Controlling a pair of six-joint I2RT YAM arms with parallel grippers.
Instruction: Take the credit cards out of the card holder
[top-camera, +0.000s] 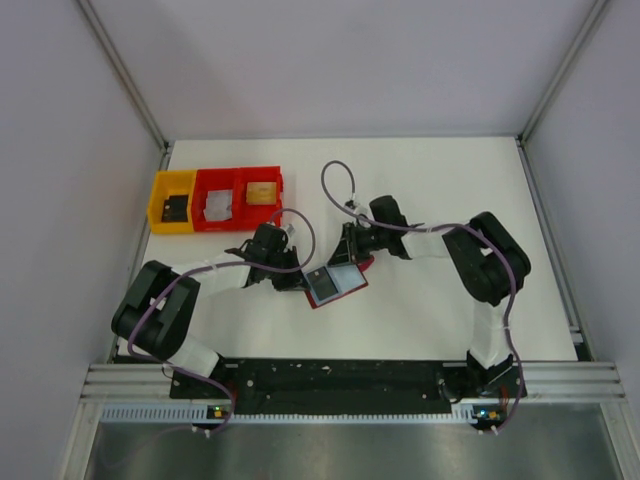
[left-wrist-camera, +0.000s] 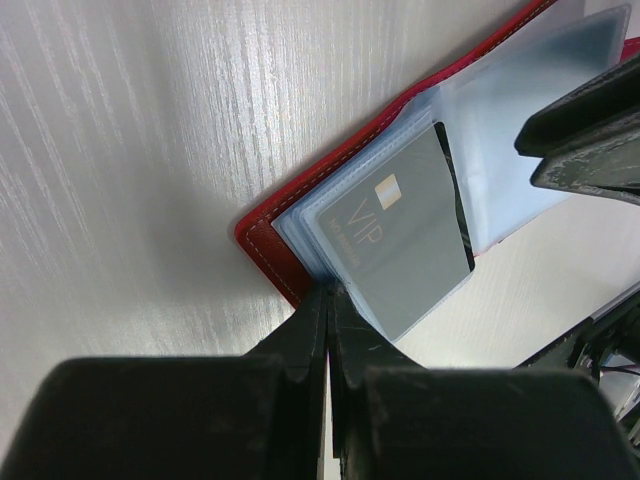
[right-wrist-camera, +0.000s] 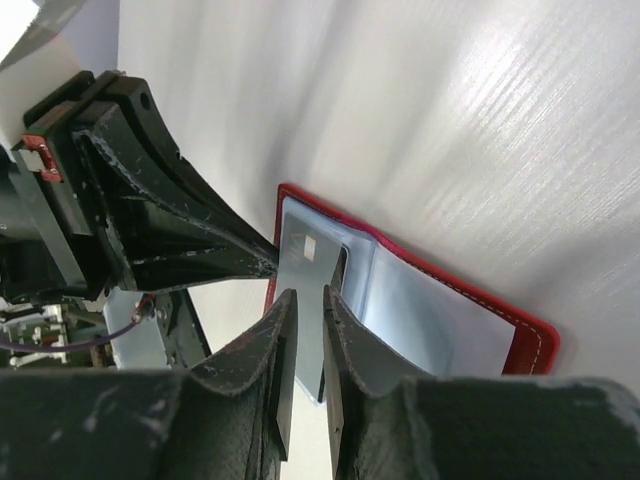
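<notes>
The red-edged card holder (top-camera: 322, 302) lies open on the table, with clear sleeves (left-wrist-camera: 505, 120) across its right part. A grey card marked VIP (left-wrist-camera: 385, 235) is still in its sleeve, with a dark strip along its right side. My left gripper is shut, its tips at the holder's near-left edge; nothing shows between them. Over the holder, my right gripper is shut apart from a narrow gap between its fingers, with nothing seen held. In the left wrist view, the right fingers (left-wrist-camera: 580, 165) hang over the clear sleeve.
At the back left stand a yellow bin (top-camera: 172, 180) and red bins (top-camera: 236, 172) with small items inside. The table (top-camera: 440, 310) is bare to the right and behind. My two grippers are close together over the holder.
</notes>
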